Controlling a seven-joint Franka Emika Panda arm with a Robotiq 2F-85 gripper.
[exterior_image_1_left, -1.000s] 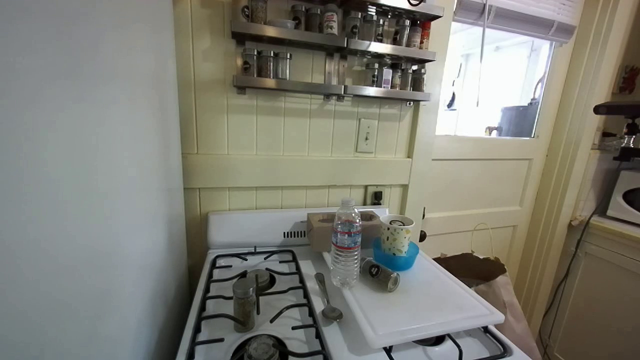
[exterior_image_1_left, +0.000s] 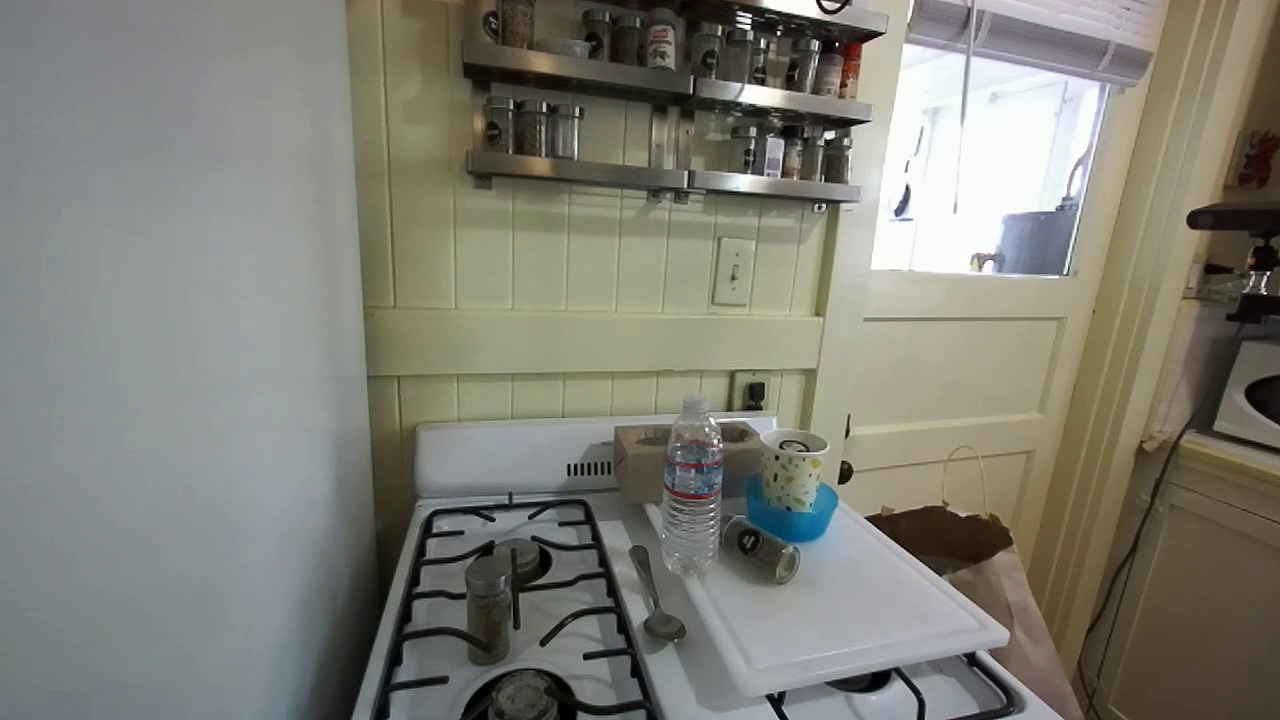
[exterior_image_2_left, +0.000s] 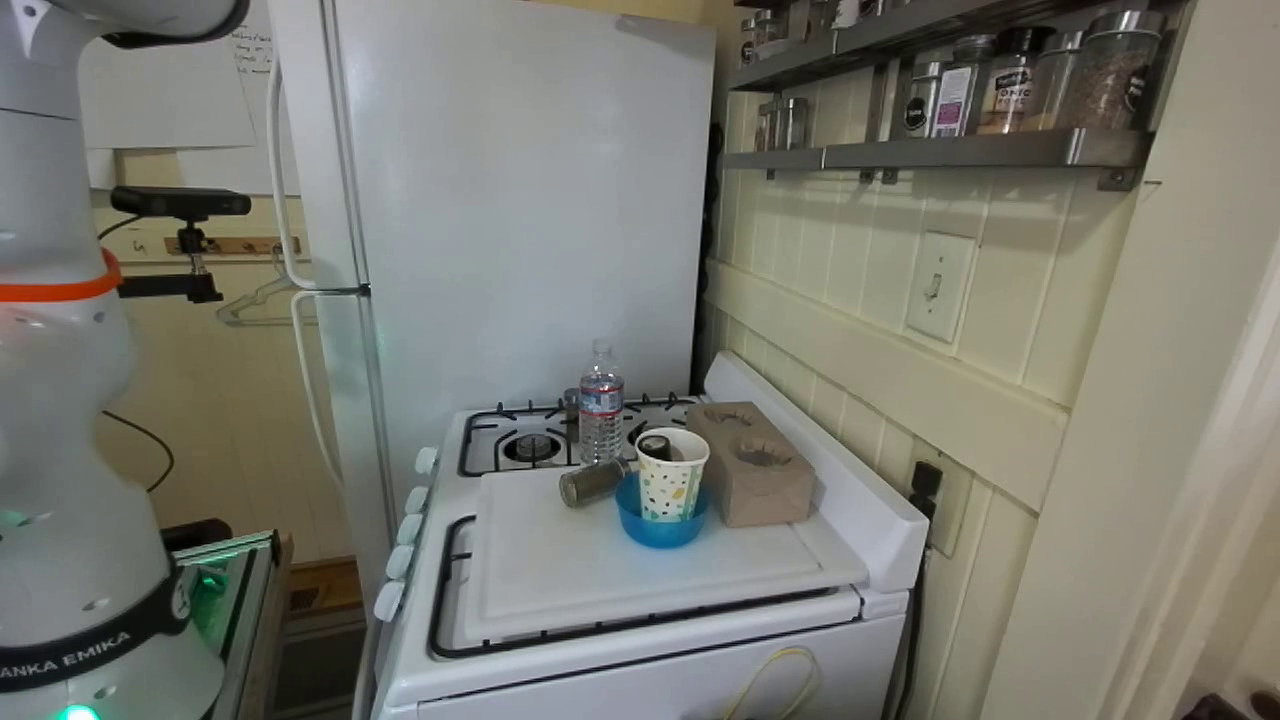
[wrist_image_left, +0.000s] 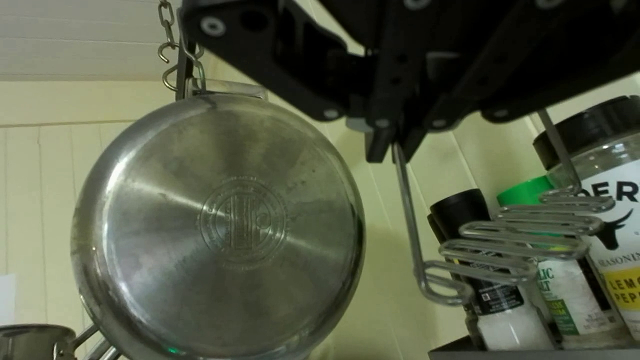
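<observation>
In the wrist view my gripper is shut, with one thin metal side rod of a wire masher (wrist_image_left: 510, 252) between its fingertips. The masher's zigzag wire end hangs below and to the right, in front of the spice jars. Its other side rod runs up behind the black gripper body, so its upper part is hidden. Neither exterior view has the gripper in it; exterior view 2 has only the arm (exterior_image_2_left: 60, 396) at the left.
A steel pan (wrist_image_left: 222, 228) hangs close by on the left, below a chain (wrist_image_left: 166, 24). Seasoning jars (wrist_image_left: 516, 324) stand on a shelf at the right. The stove bears a water bottle (exterior_image_1_left: 692, 492), a patterned cup (exterior_image_1_left: 792, 474) in a blue bowl (exterior_image_1_left: 810, 520), and a spoon (exterior_image_1_left: 662, 624).
</observation>
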